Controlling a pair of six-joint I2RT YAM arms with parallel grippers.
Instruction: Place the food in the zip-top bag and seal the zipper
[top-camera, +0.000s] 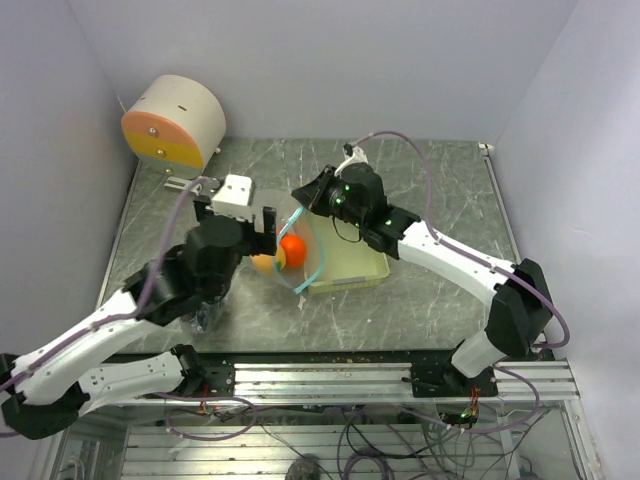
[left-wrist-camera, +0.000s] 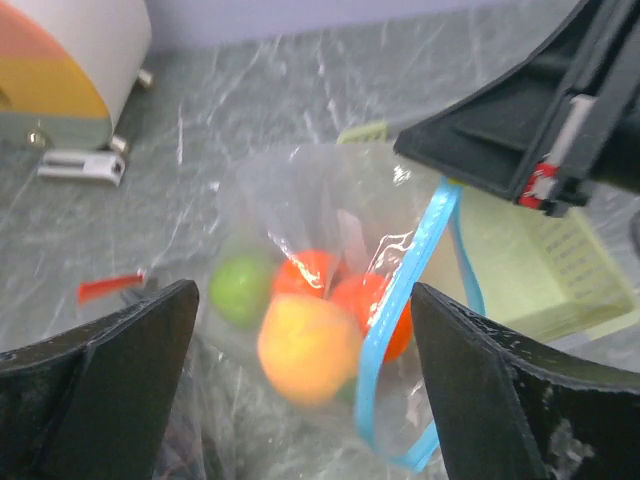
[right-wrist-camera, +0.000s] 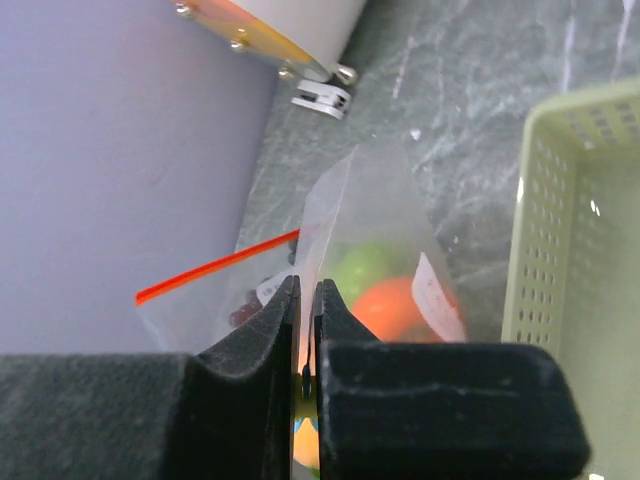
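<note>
A clear bag with a blue zipper edge (left-wrist-camera: 400, 290) holds several round foods, among them an orange-red one (top-camera: 293, 250), a yellowish one (left-wrist-camera: 308, 350) and a green one (left-wrist-camera: 240, 288). Its mouth gapes toward the front. My right gripper (top-camera: 303, 203) is shut on the blue edge near one end of the mouth; in the right wrist view the film passes between its dark fingers. To the left, my left gripper stands open, with the bag showing beyond the gap between its fingers and nothing gripped.
A pale green basket (top-camera: 352, 262) lies right of the bag, empty where it shows. Another clear bag with a red edge (right-wrist-camera: 215, 265) lies to the left. At the back left stands a white, orange and yellow container (top-camera: 175, 122). The right of the table is otherwise bare.
</note>
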